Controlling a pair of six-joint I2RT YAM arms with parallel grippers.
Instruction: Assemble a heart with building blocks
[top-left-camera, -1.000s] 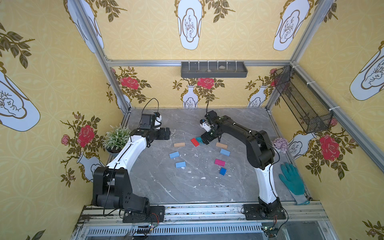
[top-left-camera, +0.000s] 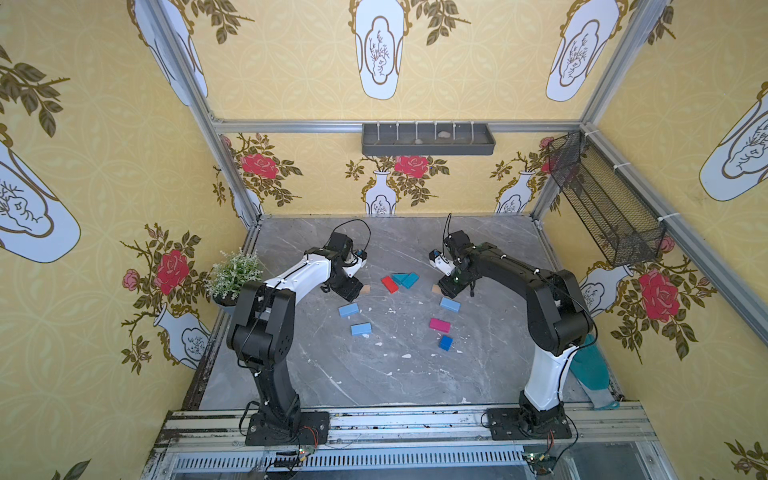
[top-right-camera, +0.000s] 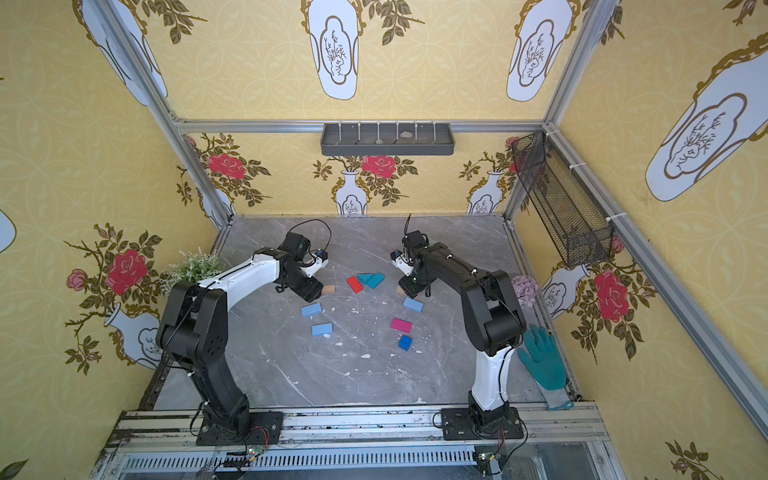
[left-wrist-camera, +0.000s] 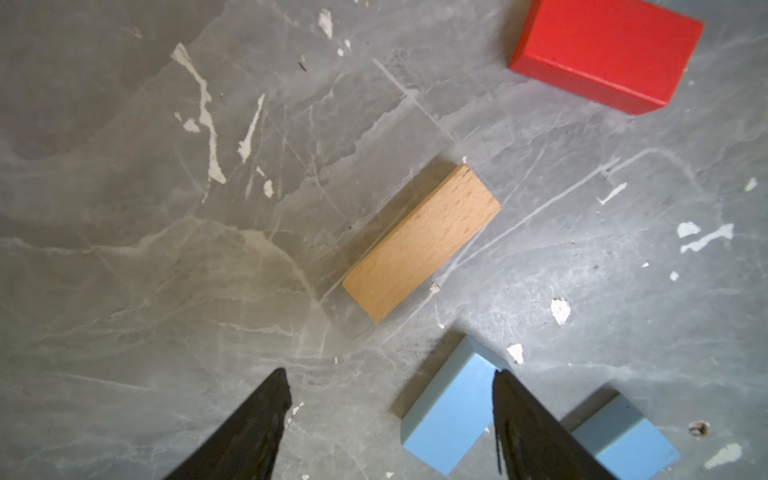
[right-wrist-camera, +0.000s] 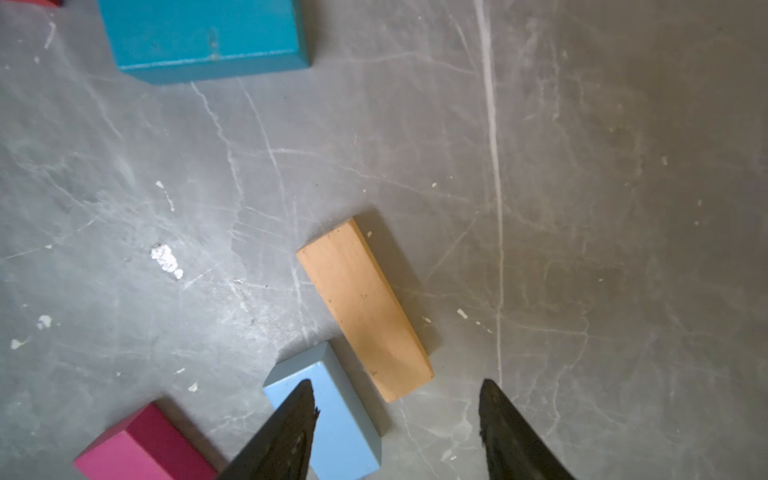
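Two wooden blocks lie flat on the grey table: the left wooden block and the right wooden block. In the left wrist view my left gripper is open above the table, nothing between its fingers, with a light blue block below. My right gripper is also open and empty over the right wooden block's near end, beside another light blue block. At the centre lie a red block and teal blocks. From above, each gripper partly covers its wooden block.
A second left light blue block, a magenta block and a dark blue block lie nearer the front. The front middle of the table is clear. A teal glove and a potted plant stand at the sides.
My left gripper has moved right and forward over the left wooden block. My right gripper has moved right, away from the teal blocks and toward the right wooden block. The blocks stay put.
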